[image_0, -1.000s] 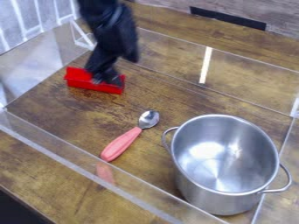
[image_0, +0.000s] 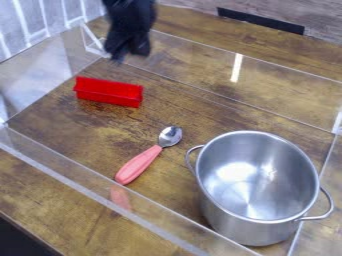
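Observation:
My dark gripper (image_0: 130, 42) is blurred at the top left, raised above and behind a red block (image_0: 110, 92); it is shut. The red block lies on the wooden floor of a clear-walled enclosure, with nothing on it. A spoon with a pink handle (image_0: 139, 166) lies front of centre, its metal bowl toward the back right.
A steel pot (image_0: 257, 214) with two wire handles stands at the front right. Clear walls (image_0: 283, 92) surround the work area. The middle and back right of the wooden floor are free.
My gripper has gone up and back from the red block, which it covered in part about a second ago. Its fingers closed without getting hold of the red block and are now shut with nothing between them. The block, spoon and pot appear in the same places.

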